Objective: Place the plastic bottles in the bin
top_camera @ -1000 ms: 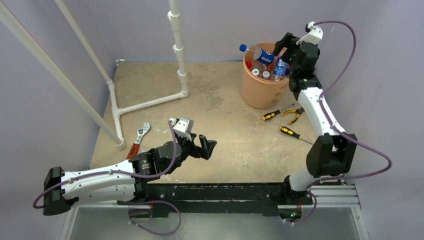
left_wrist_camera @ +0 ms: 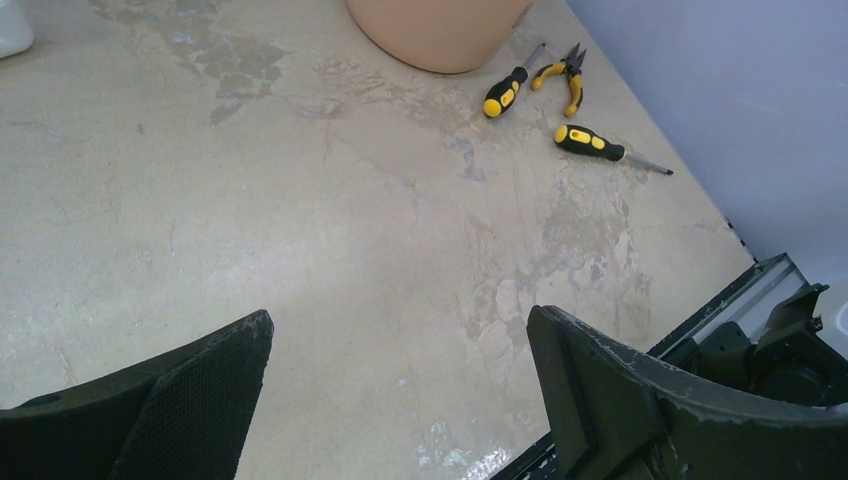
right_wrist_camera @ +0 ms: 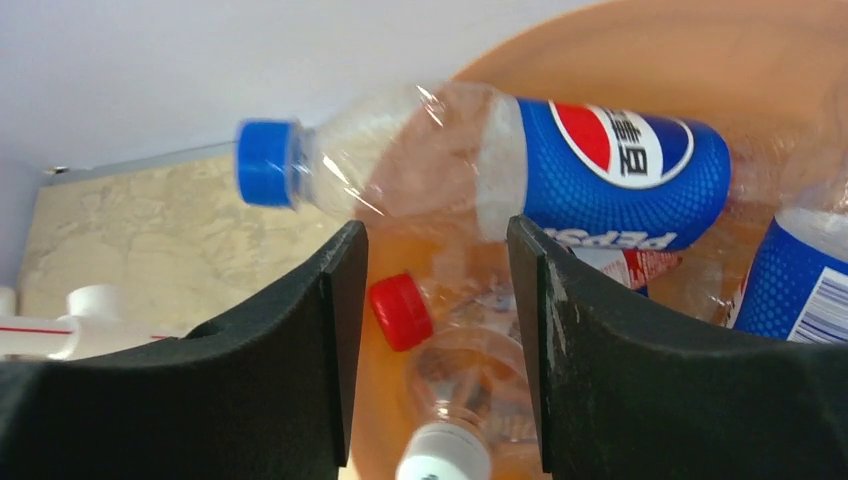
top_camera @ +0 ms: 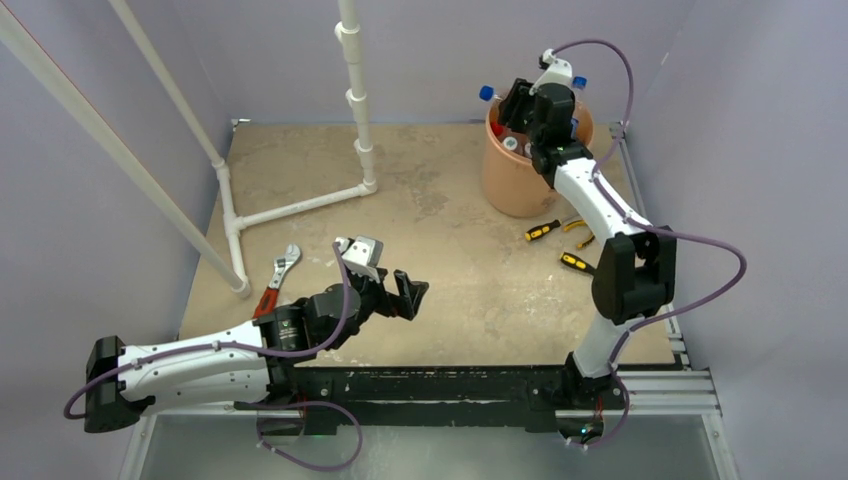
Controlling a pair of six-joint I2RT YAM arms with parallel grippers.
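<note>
In the top view the orange-brown bin [top_camera: 515, 185] stands at the back right, holding several plastic bottles. My right gripper [top_camera: 513, 105] is over its mouth. In the right wrist view a Pepsi bottle [right_wrist_camera: 625, 165] lies across the bin, its blue cap [right_wrist_camera: 265, 163] jutting past the rim. My right fingertips [right_wrist_camera: 345, 240] are near its lower side, apart from each other; whether they grip anything is unclear. Below it are a red cap [right_wrist_camera: 400, 310] and a white-capped bottle [right_wrist_camera: 445, 455]. Low over the table, my left gripper [top_camera: 419, 301] is open and empty.
Screwdrivers [top_camera: 542, 230] and yellow pliers [top_camera: 578, 226] lie by the bin. A red-handled wrench [top_camera: 268, 295] rests at the left, near the white pipe frame [top_camera: 305, 204]. Mid-table is bare; walls enclose the back and right.
My right gripper has swung left from the bin's right side to over its mouth, covering much of the contents. A blue-capped bottle now shows behind it. The left arm has hardly moved.
</note>
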